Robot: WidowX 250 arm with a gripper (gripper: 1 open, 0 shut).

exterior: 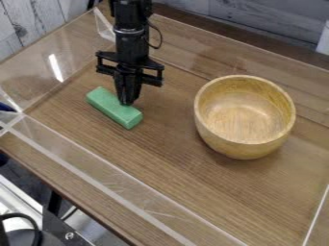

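My gripper [126, 94], a dark two-fingered tool on an upright arm, reaches down from the top centre to the right-hand half of a green block [113, 106], by its far long edge. It looks shut, with nothing visible between its fingers. The block lies at a slant on the wooden surface. Whether the fingertips touch it I cannot tell.
A large round wooden bowl [244, 115] stands to the right. The table [154, 192] is bare in front and at the back right. Dark cables lie at the lower left corner.
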